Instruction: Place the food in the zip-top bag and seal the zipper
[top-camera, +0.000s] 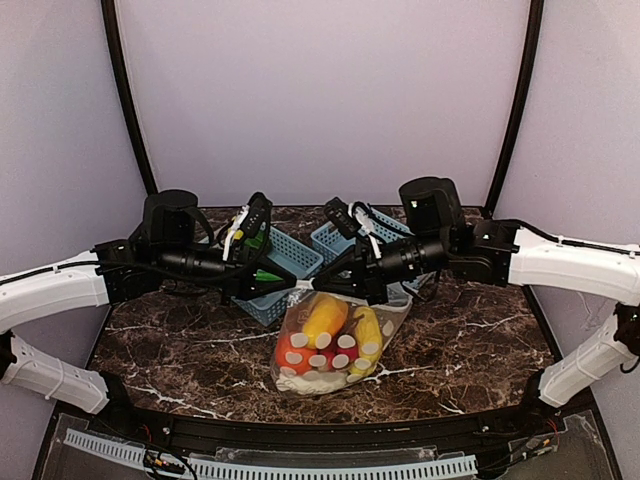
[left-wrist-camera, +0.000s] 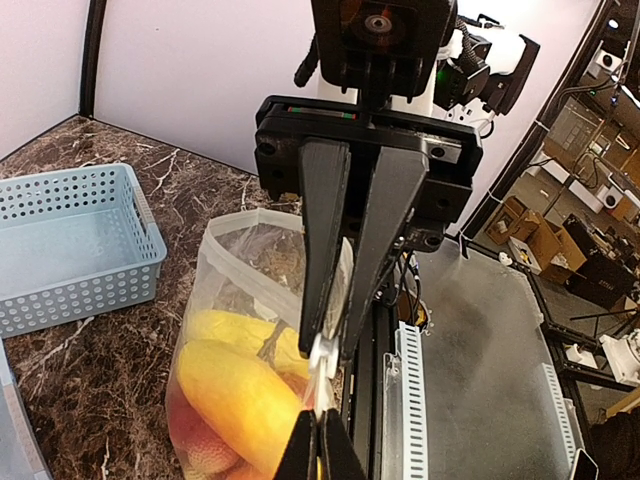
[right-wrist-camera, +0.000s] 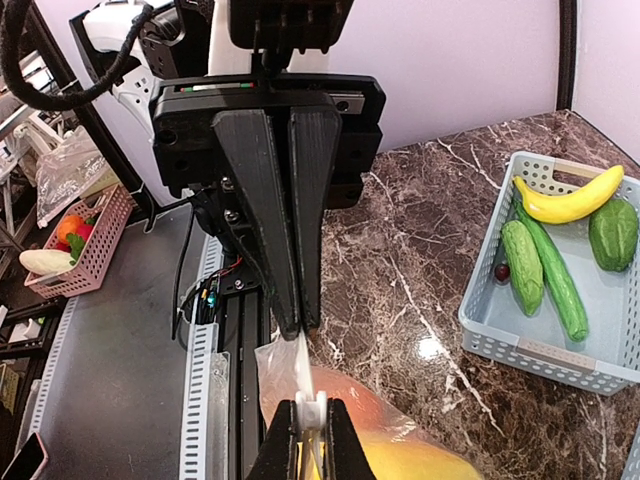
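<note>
The clear zip top bag (top-camera: 330, 370) stands mid-table holding a yellow mango (left-wrist-camera: 235, 395), a banana and red-orange fruits, its top edge partly open (left-wrist-camera: 255, 216). My left gripper (top-camera: 294, 284) and right gripper (top-camera: 316, 283) meet tip to tip at the bag's top left corner. The right one is shut on the white zipper end (right-wrist-camera: 305, 400). The left one is shut at the same white strip; how much of it lies between its fingers is hard to tell.
Blue baskets (left-wrist-camera: 70, 300) stand behind the bag; one (right-wrist-camera: 480, 335) holds a banana, cucumbers and a green pepper. Bare marble table lies either side and in front.
</note>
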